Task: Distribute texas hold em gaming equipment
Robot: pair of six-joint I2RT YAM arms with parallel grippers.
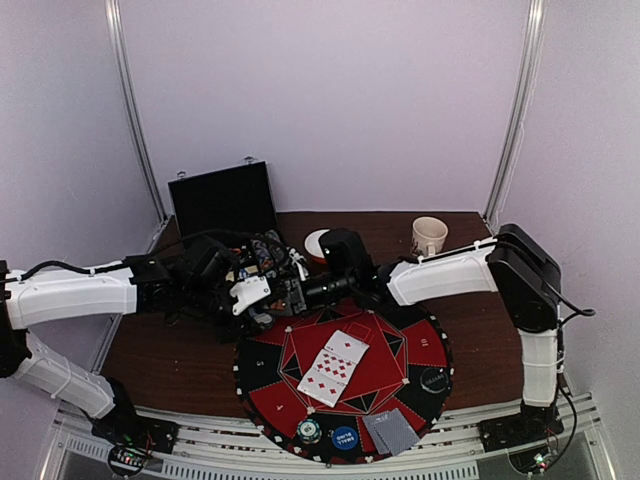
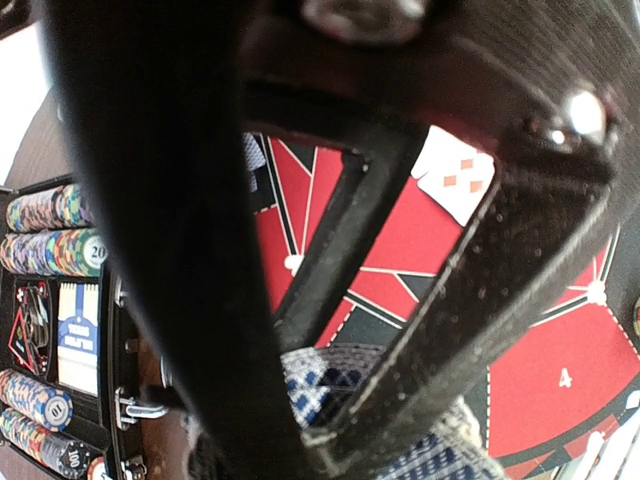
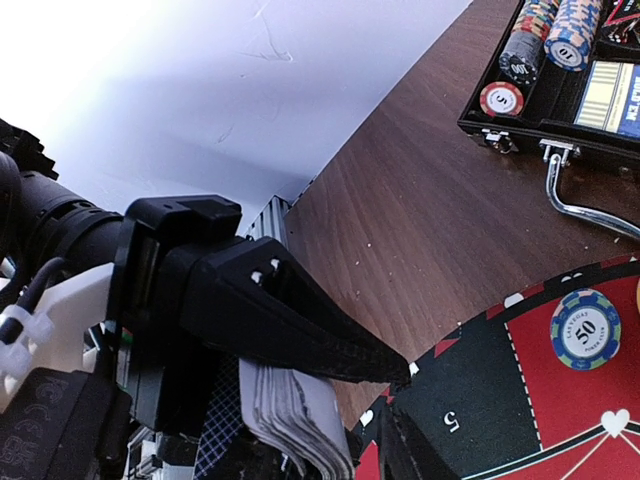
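A deck of cards with blue patterned backs is in my left gripper, which is shut on it. Its fanned white edges show in the right wrist view. My right gripper is close beside the left one, fingers parted around the deck's edge; whether they touch it is hidden. On the red and black round mat, a row of face-up diamond cards lies in the middle. Two face-down cards lie at the near edge, beside a blue small blind chip and a green-rimmed chip.
The open chip case stands at the back left, with chip rolls inside. A 50 chip lies on the mat. Behind are a white mug and a white round dish. Right-hand wood is clear.
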